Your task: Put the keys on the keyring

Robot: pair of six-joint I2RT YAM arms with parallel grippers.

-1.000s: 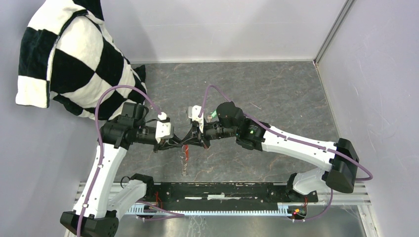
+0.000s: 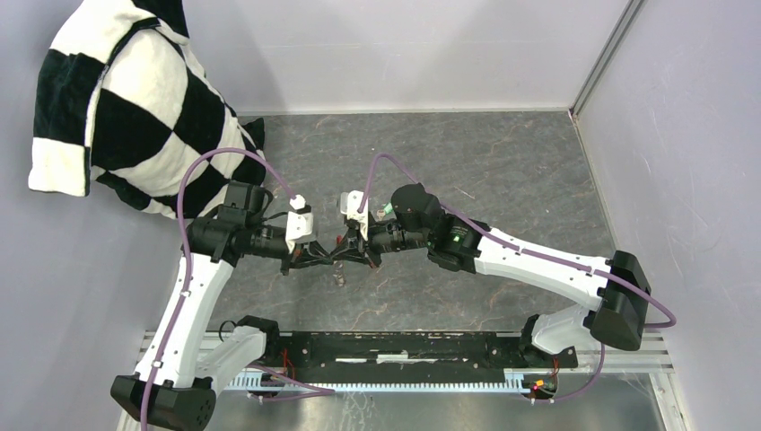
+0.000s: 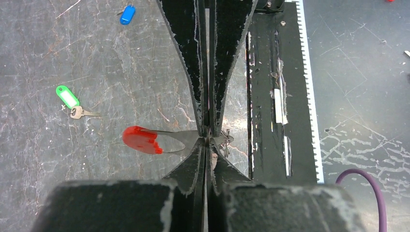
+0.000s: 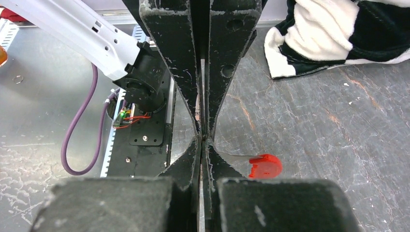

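Note:
My left gripper (image 2: pixel 328 257) and my right gripper (image 2: pixel 337 255) meet tip to tip above the middle front of the floor, both shut. A flat metal piece with a red end (image 3: pixel 140 140) (image 4: pixel 265 166) is at their tips, with small metal pieces (image 3: pixel 226 140) at its other end; whether the right fingers grip it, and how, cannot be told. On the floor lie a green tag (image 3: pixel 67 96) with a key (image 3: pixel 80 112) beside it, and a blue tag (image 3: pixel 127 15).
A checkered plush cushion (image 2: pixel 144 108) fills the back left. Walls bound the back and sides. A black rail (image 2: pixel 404 350) with cables runs along the front edge. The back right floor (image 2: pixel 502 162) is clear.
The red-ended metal piece below the grippers has swung toward the back and is more hidden under them. The left gripper has shifted slightly toward the back; the right is almost unmoved. My left gripper has just closed at the red-ended metal piece without catching it, and its fingers are empty.

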